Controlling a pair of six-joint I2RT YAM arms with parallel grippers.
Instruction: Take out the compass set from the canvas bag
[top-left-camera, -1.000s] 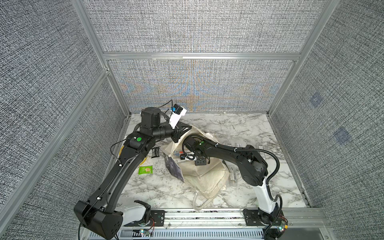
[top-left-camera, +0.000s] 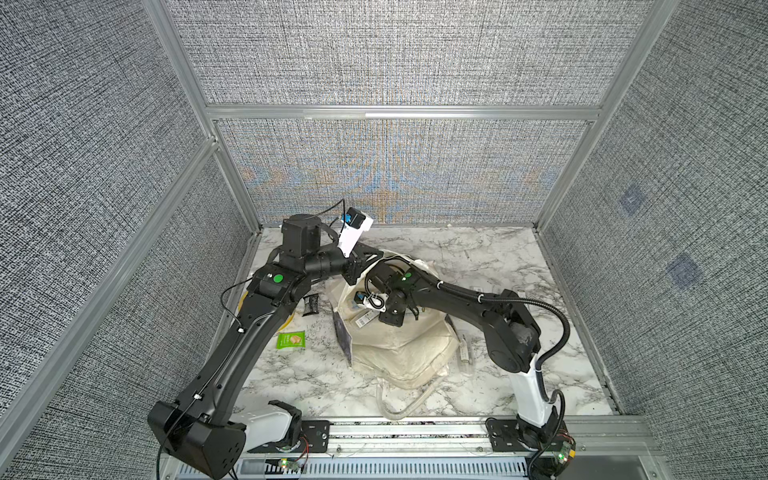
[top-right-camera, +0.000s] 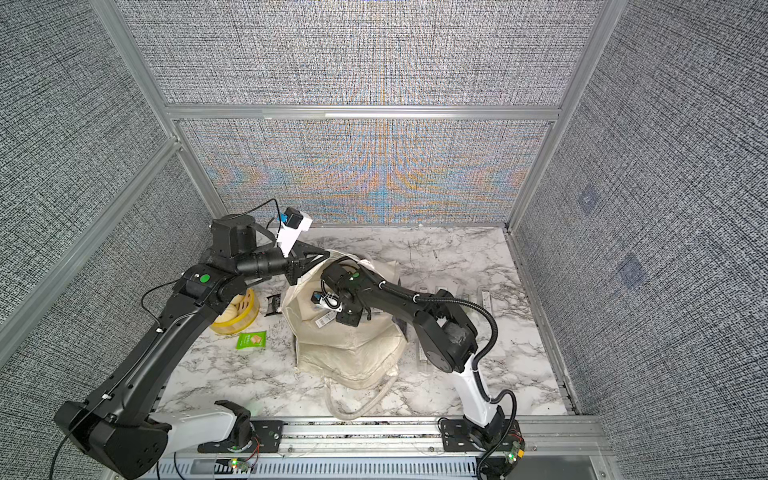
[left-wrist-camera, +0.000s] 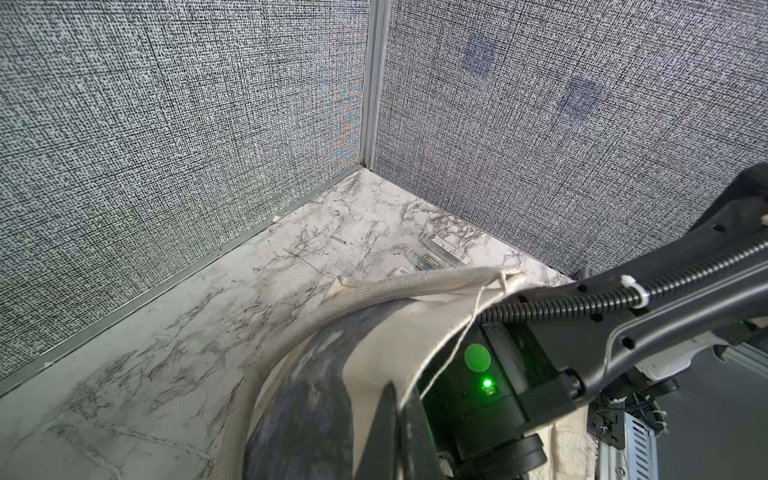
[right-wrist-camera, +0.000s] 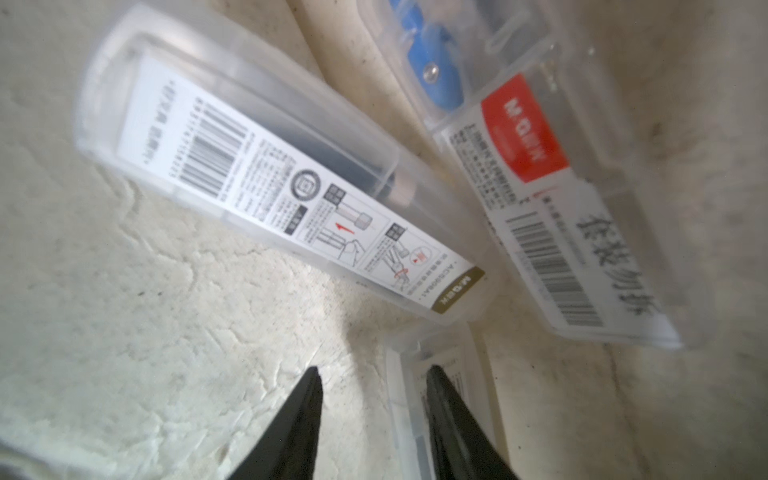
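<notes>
My left gripper is shut at the rim of the canvas bag (top-left-camera: 400, 352), with a fold of cream cloth at its fingertips. My right gripper reaches down inside the bag. In its wrist view, a slim clear case (right-wrist-camera: 432, 360) lies at the fingers, behind the right one; whether it is gripped is hard to tell. Beyond lie a clear case with a barcode label (right-wrist-camera: 296, 200) and another clear case with a blue tool and red label (right-wrist-camera: 528, 128). I cannot tell which is the compass set.
A green packet (top-left-camera: 290, 339), a dark packet (top-left-camera: 311, 305) and a yellow bowl (top-right-camera: 236, 320) lie left of the bag. Clear cases (top-left-camera: 465, 350) lie to its right. The back of the table is mostly clear.
My right arm has shifted slightly, its wrist turning within the bag, and the bag's cloth has moved with it. The left arm is still.
</notes>
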